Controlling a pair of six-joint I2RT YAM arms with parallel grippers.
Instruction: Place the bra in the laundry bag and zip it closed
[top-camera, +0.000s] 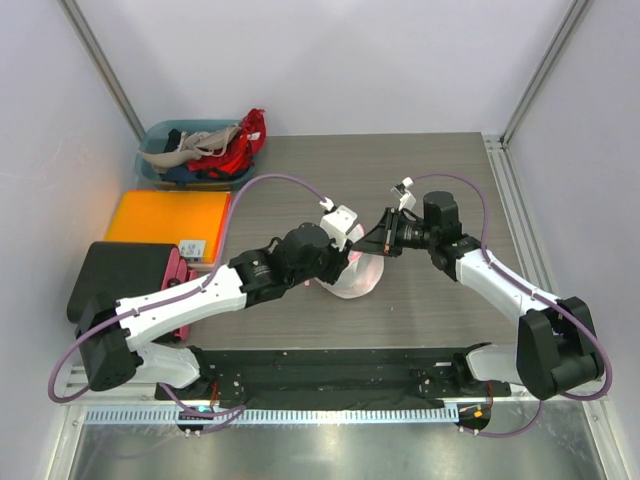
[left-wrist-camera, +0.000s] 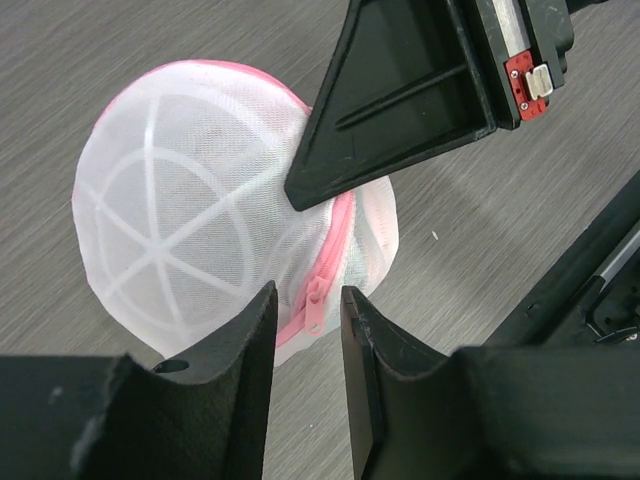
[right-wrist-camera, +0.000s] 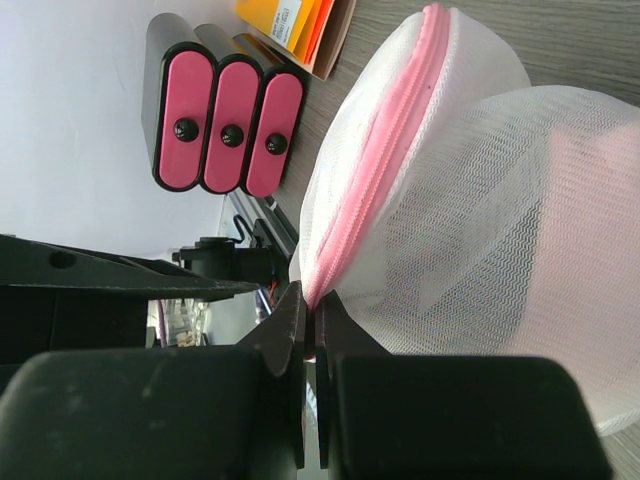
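The white mesh laundry bag (top-camera: 352, 281) lies at mid-table, a pale pink fabric showing through it in the right wrist view. My right gripper is shut on the bag's pink zipper (right-wrist-camera: 395, 125) at one end. In the left wrist view my left gripper is part open, its fingertips around or just above the pink zipper pull (left-wrist-camera: 315, 305); whether it touches it is unclear. The bag (left-wrist-camera: 170, 210) spreads out beyond the fingers, partly covered by the right gripper's housing.
A blue bin (top-camera: 152, 150) of clothes stands at the back left. Orange folders (top-camera: 165, 215) and black boxes with pink fronts (right-wrist-camera: 230, 135) lie on the left. The table (top-camera: 420, 150) is clear at the back centre and right.
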